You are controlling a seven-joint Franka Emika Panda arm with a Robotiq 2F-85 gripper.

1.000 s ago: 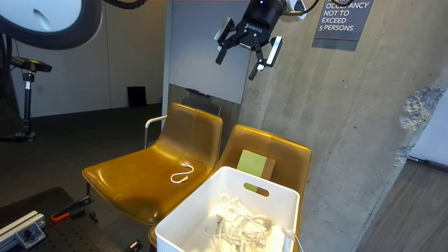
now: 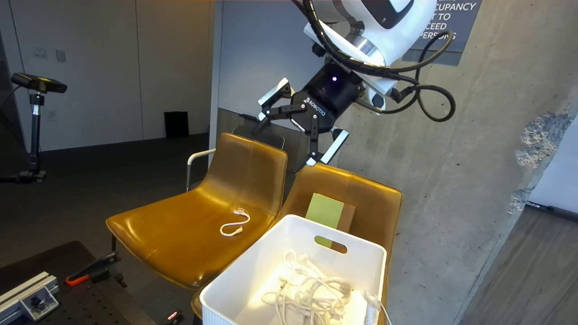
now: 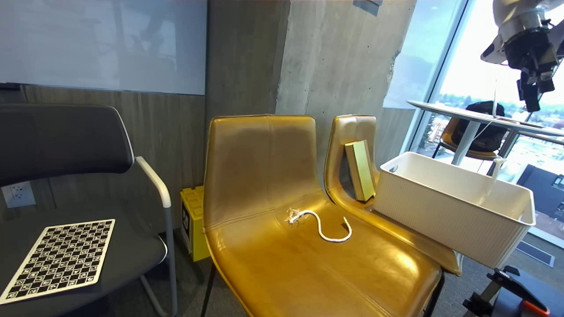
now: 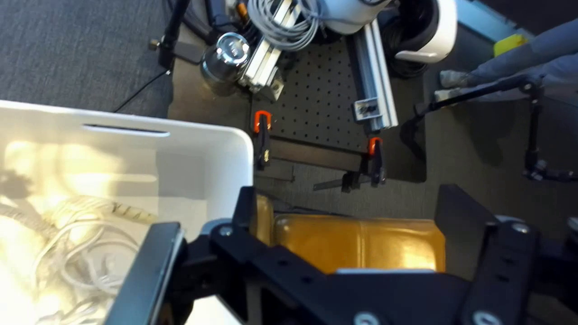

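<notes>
My gripper (image 2: 282, 146) hangs open above the chair backs, with nothing between its fingers. In the wrist view its two fingers (image 4: 246, 208) stand wide apart, with floor and a strip of chair showing beyond them. A short white rope (image 2: 236, 223) with a frayed end lies curved on the seat of the left tan chair (image 2: 179, 225); exterior view 2 shows the same rope (image 3: 325, 232) clearly. Beside that seat, a white bin (image 2: 254, 260) rests on the second tan chair, holding a tangle of pale ropes and cables (image 2: 311, 295). The gripper is well clear of both.
A green and brown box (image 2: 325, 210) leans against the second chair's back, behind the bin. A dark perforated table (image 4: 319, 97) with clamps stands in front of the chairs. In exterior view 2 a grey chair (image 3: 63, 137) carries a checkered board (image 3: 63, 256). Around the rope, the seat is bare.
In exterior view 1 the gripper has come down and a little to the left, closer to the chair backs, still open. Rope, bin and box have not moved.
</notes>
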